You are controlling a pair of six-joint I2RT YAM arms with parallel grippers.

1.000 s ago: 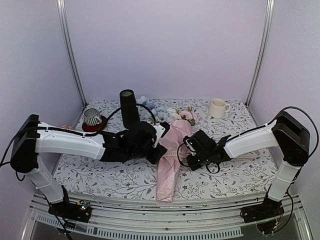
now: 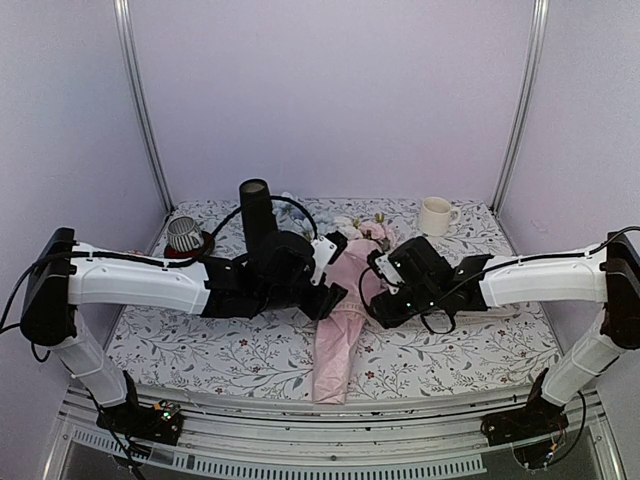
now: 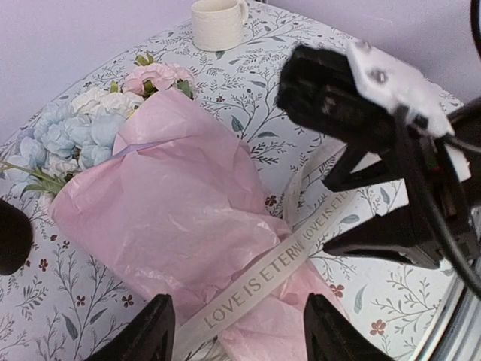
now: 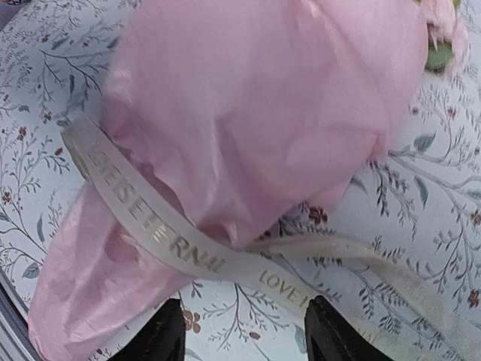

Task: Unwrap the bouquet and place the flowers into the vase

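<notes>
The bouquet lies flat, wrapped in pink paper [image 2: 332, 360], with a pale lettered ribbon [image 3: 252, 289] looped round it, untied. Pale blue, white and pink flowers [image 3: 101, 113] show at its far end. A tall black cylinder, seemingly the vase [image 2: 258, 212], stands upright behind my left arm. Over the wrap's left side is my left gripper, its fingers apart with the ribbon and paper visible beyond them. My right gripper is on the other side, also open, above the ribbon's loose right part. Neither visibly grips anything.
A cream mug [image 2: 436, 216] stands at the back right. At the back left a striped cup [image 2: 185, 234] rests on a dark red base. Both grippers are close together over the bouquet; the front corners of the patterned table [image 2: 450, 370] are clear.
My right gripper moved away from the front edge. My left gripper has shifted slightly right over the wrap. The bouquet looks unmoved.
</notes>
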